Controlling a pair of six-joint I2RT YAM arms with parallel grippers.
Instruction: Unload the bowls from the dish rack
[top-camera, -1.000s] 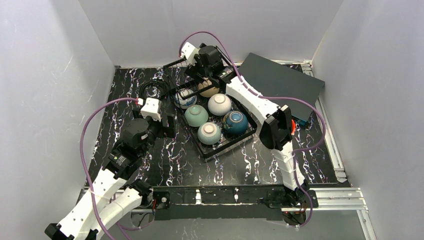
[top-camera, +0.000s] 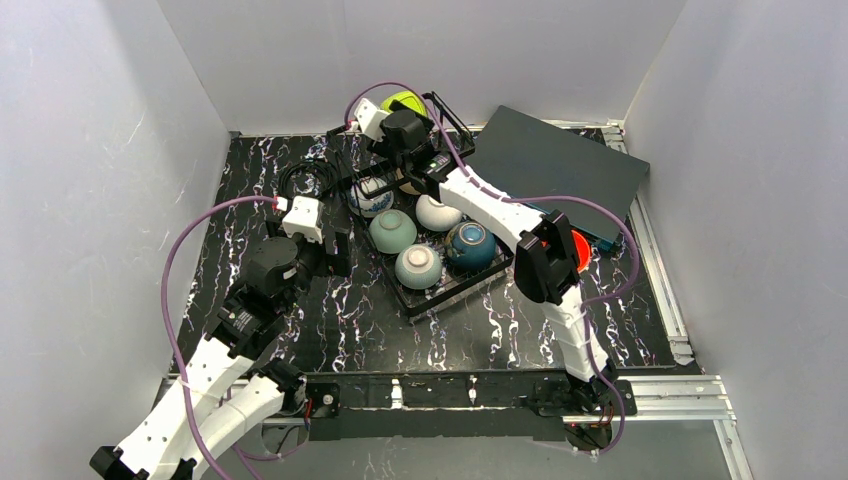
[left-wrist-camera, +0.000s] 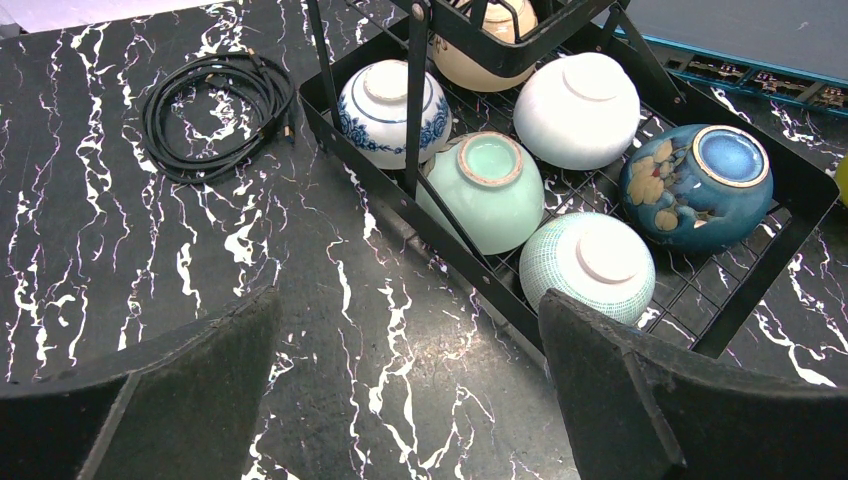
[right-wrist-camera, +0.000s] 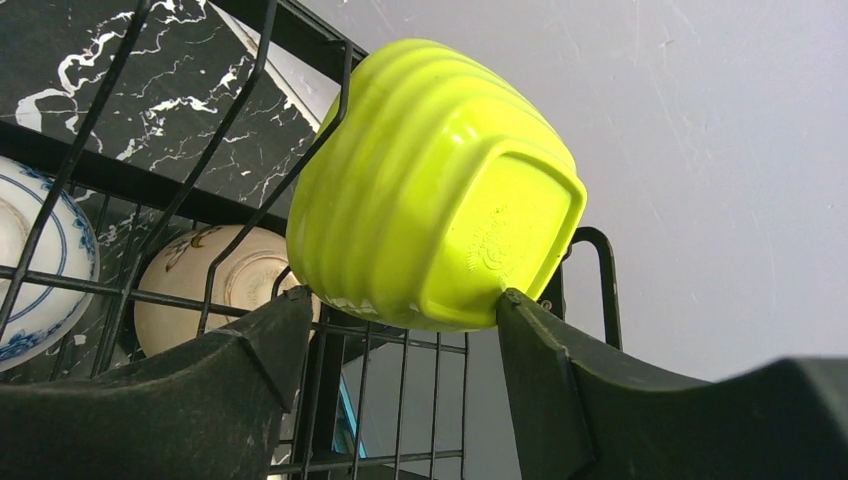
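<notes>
In the right wrist view a lime-green ribbed bowl (right-wrist-camera: 430, 190) leans tilted on the dish rack's upper tier, its square base facing me. My right gripper is at its lower edge, fingers part open, a fingertip at either side of the bowl's lower part; whether they touch it I cannot tell. On the lower tier (left-wrist-camera: 735, 310) rest upside-down bowls: blue-and-white (left-wrist-camera: 390, 115), green (left-wrist-camera: 485, 190), pale speckled (left-wrist-camera: 590, 265), white (left-wrist-camera: 578, 110), dark blue (left-wrist-camera: 695, 185) and cream (left-wrist-camera: 480, 45). My left gripper stands open and empty, left of the rack.
A coiled black cable (left-wrist-camera: 215, 115) lies left of the rack. Behind it on the right is a large dark panel (top-camera: 560, 165), with an orange-red object (top-camera: 581, 250) partly hidden by the right arm. The marble counter in front (top-camera: 450, 345) is clear.
My right gripper has shifted left in the top view, over the rack's upper tier, and more of the lime-green bowl now shows beside it. The left arm has stayed still.
</notes>
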